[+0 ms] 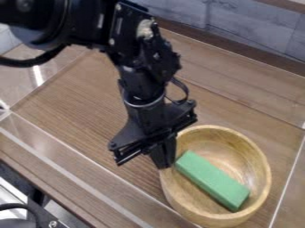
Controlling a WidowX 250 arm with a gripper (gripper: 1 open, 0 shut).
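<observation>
My black gripper [162, 153] points down at the left rim of a round wooden bowl [248, 153], its tip at or beside that rim; whether they touch is hard to tell. The gripper looks shut, with nothing visible between its fingers. A green rectangular block [212, 178] lies tilted diagonally inside the bowl, right of the gripper.
The wooden table [84, 107] is clear to the left and behind. A grey panel wall [238, 36] runs along the back right. A dark cable and metal parts sit at the lower left edge.
</observation>
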